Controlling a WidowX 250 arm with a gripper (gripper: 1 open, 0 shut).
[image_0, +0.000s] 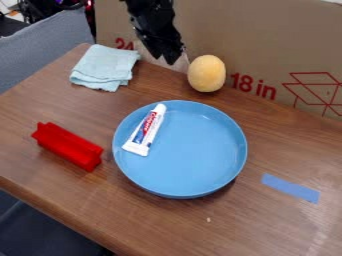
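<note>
My black gripper (168, 50) hangs in the air at the top centre, above and left of a beige egg-shaped object (206, 73); whether its fingers are open or shut is hard to make out. A white toothpaste tube (144, 131) lies on the left part of a blue plate (201, 160). A red object (67, 145), long and ridged, lies left of the plate. A folded light-blue cloth (103, 67) lies at the back left.
The wooden table (147, 225) has clear room at the front and right. A strip of blue tape (290, 188) is at the right. A cardboard box wall (281, 45) runs along the back.
</note>
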